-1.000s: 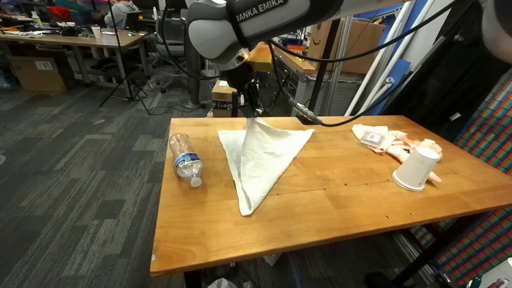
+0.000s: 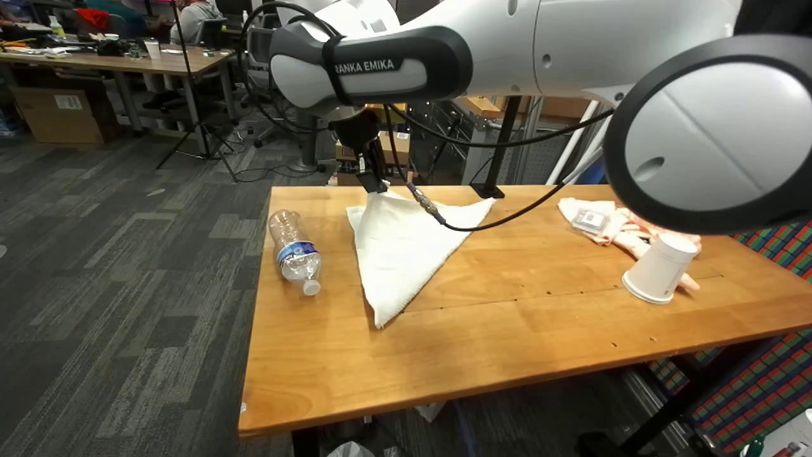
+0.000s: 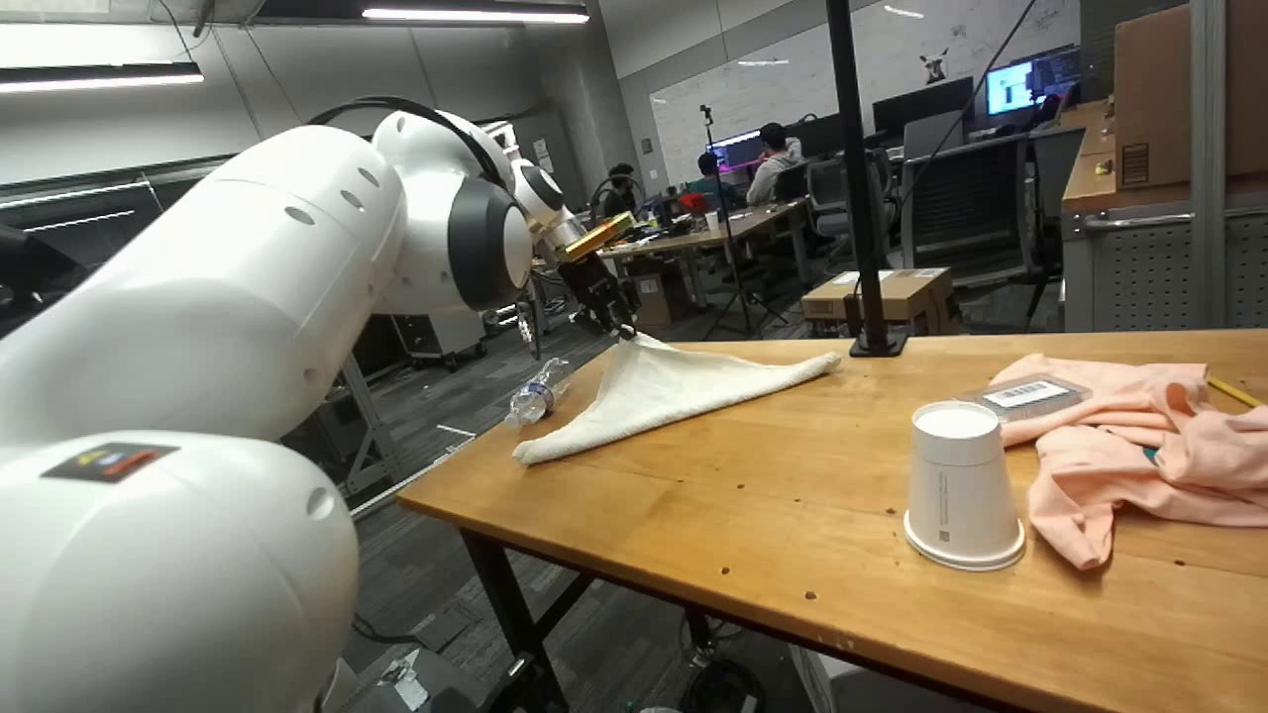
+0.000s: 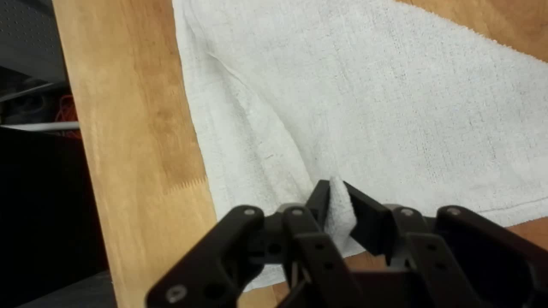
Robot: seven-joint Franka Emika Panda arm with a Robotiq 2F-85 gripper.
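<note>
A white cloth (image 2: 411, 242) lies on the wooden table, folded over into a rough triangle that points toward the table's front in exterior view 1. My gripper (image 2: 373, 185) is at its far corner, low over the table's back left area. In the wrist view the gripper is shut, with a bunched bit of the cloth (image 4: 411, 118) pinched between its black fingertips. A ridge runs through the fabric beside the pinch. From exterior view 2, the cloth (image 3: 684, 382) rises slightly to a peak under the gripper (image 3: 626, 333).
A clear plastic bottle (image 2: 297, 252) lies left of the cloth. Toward the right stand an upside-down white cup (image 2: 660, 268) and a crumpled pink cloth (image 3: 1129, 458) with a small clear case (image 3: 1031, 394) on it. The table's middle and front are bare.
My gripper has moved left and slightly lower in exterior view 1, drawing the held cloth with it. The fold now covers more of the lower layer, and the front tip has shifted back.
</note>
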